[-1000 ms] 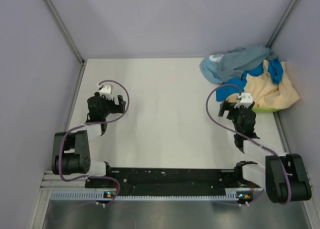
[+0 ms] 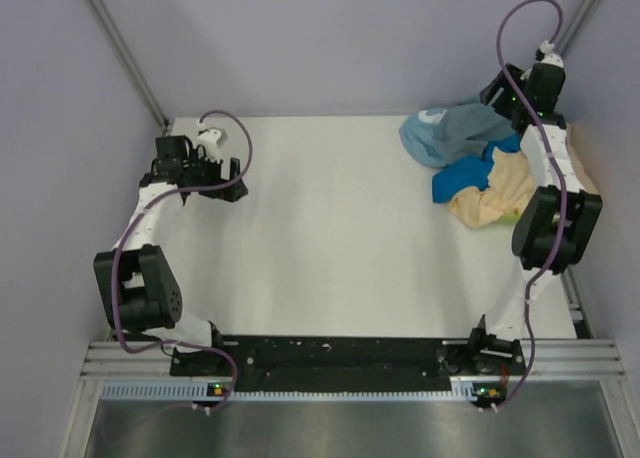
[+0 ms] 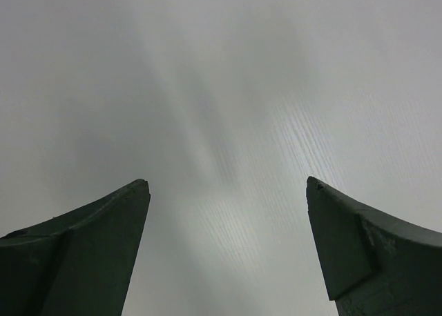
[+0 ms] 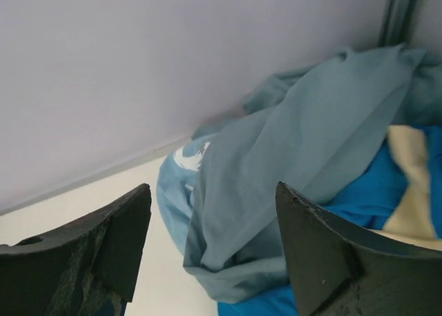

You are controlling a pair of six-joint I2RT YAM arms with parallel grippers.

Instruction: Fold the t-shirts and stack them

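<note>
A loose heap of shirts lies at the back right: a grey-blue one (image 2: 448, 133) with a white print, a bright blue one (image 2: 455, 180) and a cream one (image 2: 490, 203), with some green beneath. My right gripper (image 2: 496, 90) is over the heap's back edge, fingers apart; in the right wrist view the grey-blue cloth (image 4: 262, 171) shows beyond and between its fingers, none visibly gripped. My left gripper (image 2: 230, 183) hangs open on the left side of the table, with only bare white surface between its fingers in the left wrist view.
The middle and front of the white table (image 2: 320, 238) are clear. Pale walls and metal rails edge the sides and back.
My right arm has swept from the front right up and back to over the heap. The left arm has shifted slightly. The shirts look unchanged.
</note>
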